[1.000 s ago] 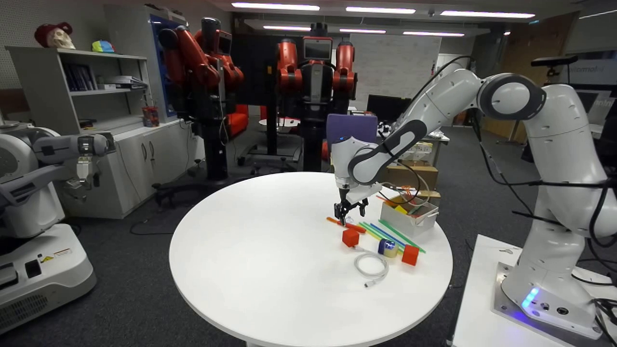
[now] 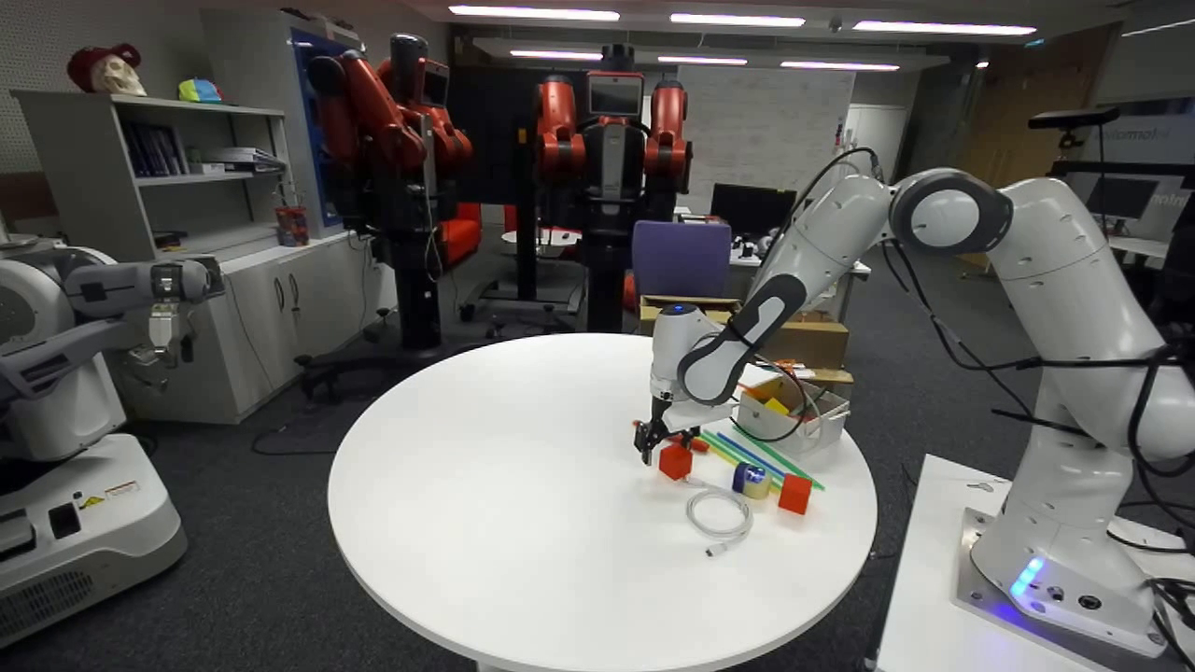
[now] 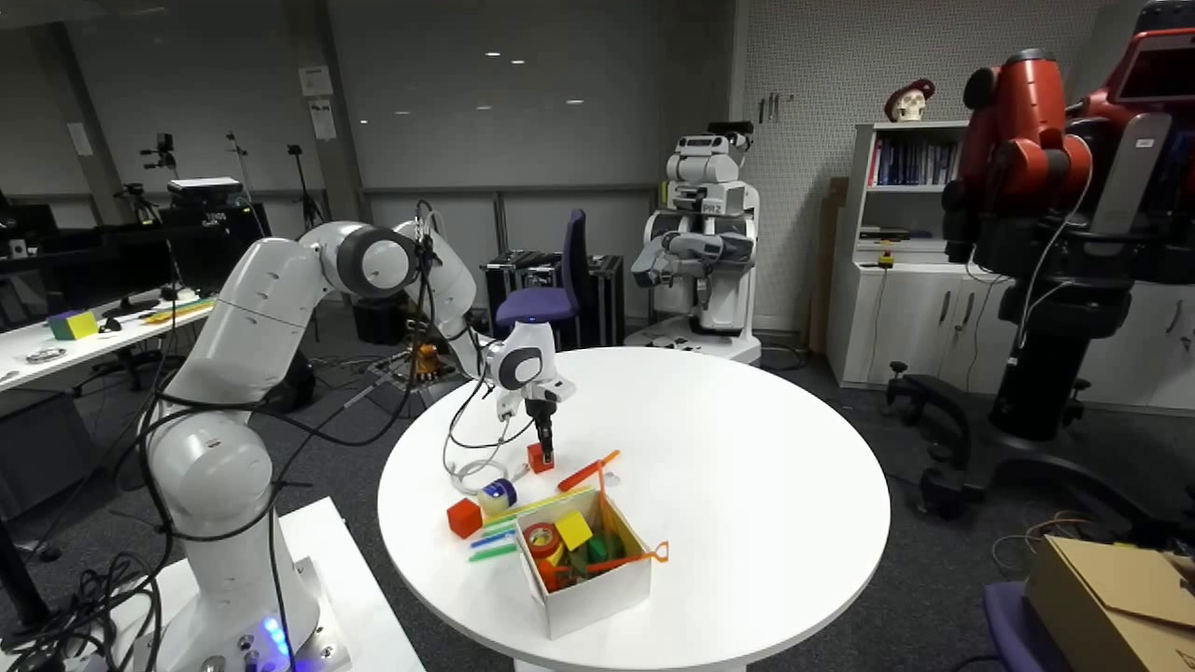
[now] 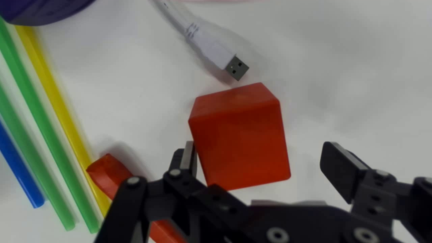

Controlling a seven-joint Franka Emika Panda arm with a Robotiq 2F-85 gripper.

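A red cube lies on the white table between the spread fingers of my gripper. Its left side touches or nearly touches the left finger, while a clear gap separates it from the right finger. The fingers are open. From the side, my gripper is low over the table, right at this red cube. The second exterior view has the cube partly behind the black fingers. Another red cube rests farther right, away from the gripper.
A white cable ends just beyond the cube. An orange-red tool lies under the left finger's side, beside several coloured sticks. A blue-and-cream roll and a filled white box stand nearby. The table's left half is bare.
My gripper has come down and forward from above the orange-red tool to the nearer red cube. That cube appears shifted very slightly left; the other objects look unmoved.
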